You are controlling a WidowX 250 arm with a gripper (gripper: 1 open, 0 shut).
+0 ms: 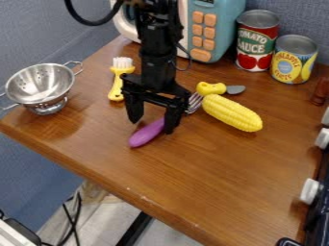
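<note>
The black gripper (157, 110) hangs low over the middle-left of the table, its two fingers spread apart above the purple handle of a fork that lies on the wood. The fingers partly hide the handle's upper end; whether they touch it I cannot tell. Just right of the gripper are the fork's tines (194, 102) and a yellow corn cob (233, 113).
A steel colander (40, 86) sits at the left edge, a yellow brush (118, 79) behind the arm. A yellow-handled tool (213, 89), two cans (256, 43) (293, 61) and a toy microwave (211, 29) stand toward the back. The front of the table is clear.
</note>
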